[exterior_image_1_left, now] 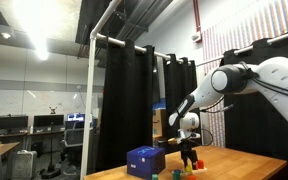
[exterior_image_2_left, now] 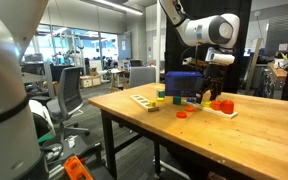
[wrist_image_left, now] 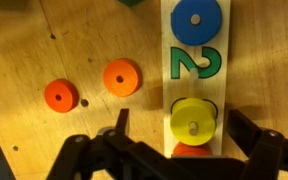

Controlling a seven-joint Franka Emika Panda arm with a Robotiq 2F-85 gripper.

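Note:
My gripper is open in the wrist view, its dark fingers on either side of a yellow disc (wrist_image_left: 192, 112), with nothing gripped. That disc lies on a pale wooden number board (wrist_image_left: 177, 60), with a wooden peg end showing at its middle. Farther up the board, past a green printed 2, sits a blue disc (wrist_image_left: 196, 20). Part of a red-orange disc (wrist_image_left: 192, 150) shows just below the yellow one. Two loose discs lie on the table to the left: an orange disc (wrist_image_left: 122, 77) and a red-orange disc (wrist_image_left: 60, 95).
In exterior view 2, a blue box (exterior_image_2_left: 184, 85) stands behind the pieces. Red pieces (exterior_image_2_left: 226, 106) sit near the gripper, and another wooden board (exterior_image_2_left: 152, 101) lies to the left. The near part of the wooden table (exterior_image_2_left: 229, 140) is clear.

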